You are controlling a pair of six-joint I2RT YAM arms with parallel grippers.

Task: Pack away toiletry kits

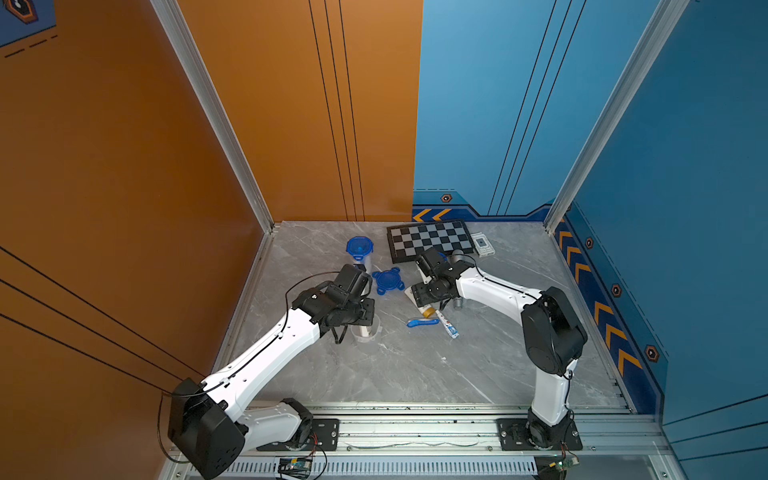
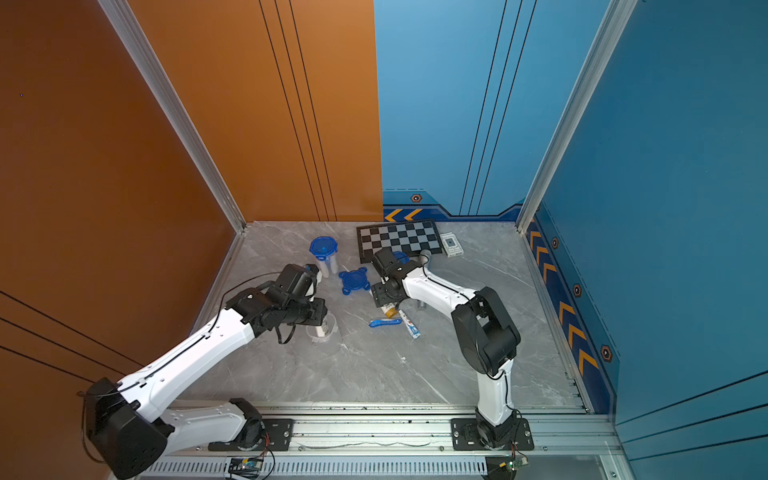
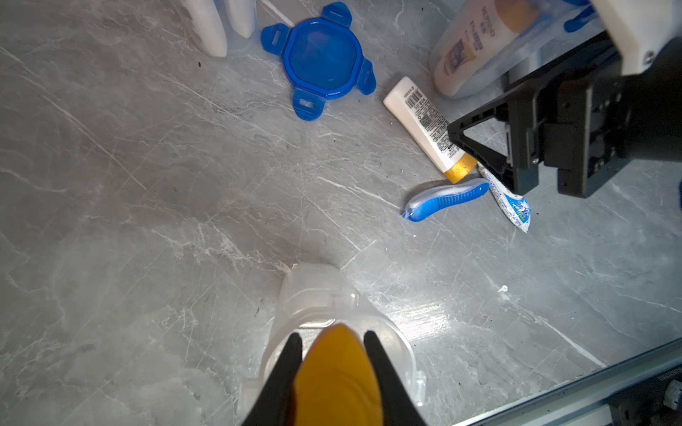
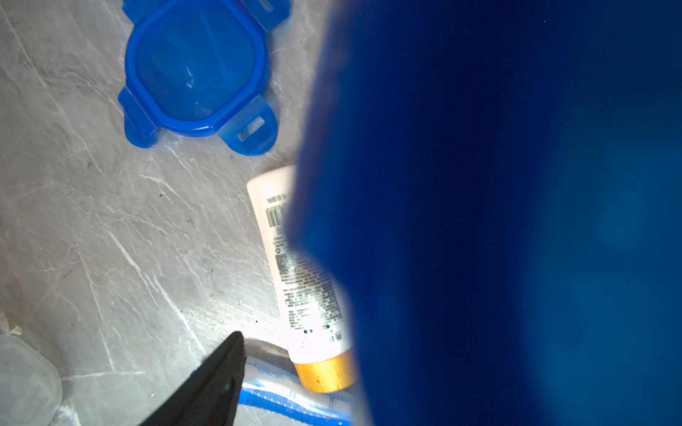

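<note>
My left gripper is shut on a white bottle with an orange cap (image 3: 337, 383), cap towards the camera. The bottle stands upright at the mouth of a clear cup (image 3: 312, 287); how deep it sits cannot be told. Close over another white bottle (image 4: 302, 284) lying flat, my right gripper (image 1: 421, 297) is open. One dark finger (image 4: 209, 387) shows left of that bottle; the other is hidden by a large blurred blue shape (image 4: 497, 213). A blue-and-white folded toothbrush (image 3: 447, 198) and a toothpaste tube (image 3: 510, 202) lie beside the bottle's gold cap.
A loose blue lid (image 1: 389, 280) lies mid-table. Behind it stands a filled container with a blue lid (image 1: 360, 247). Another filled clear container (image 3: 472, 56) is close to my right arm. A chessboard (image 1: 430, 239) lies at the back; the front table area is clear.
</note>
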